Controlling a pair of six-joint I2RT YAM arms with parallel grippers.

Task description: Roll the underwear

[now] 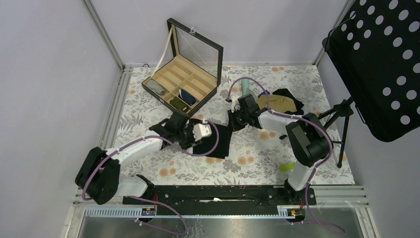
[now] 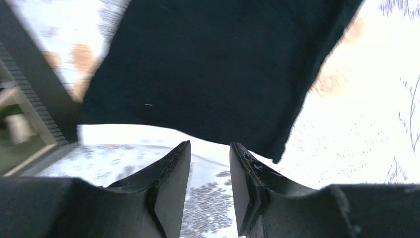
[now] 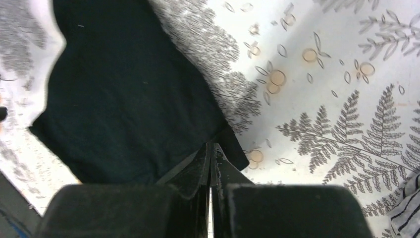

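Note:
The black underwear (image 1: 218,144) lies folded in half on the floral surface in the middle, a white waistband (image 2: 129,133) along one edge. My left gripper (image 1: 185,141) hangs over its left part; in the left wrist view its fingertips (image 2: 178,153) are a little apart at the waistband, with no cloth visibly held. My right gripper is shut at the upper right corner of the cloth, which shows a small fold (image 3: 233,146) by the fingertips; nothing clearly shows between them.
An open box (image 1: 195,83) with compartments and glass lid stands at the back. A pile of clothes (image 1: 276,103) lies back right. A black stand with a perforated panel (image 1: 376,54) is at the right. A small green object lies at the front right of the surface.

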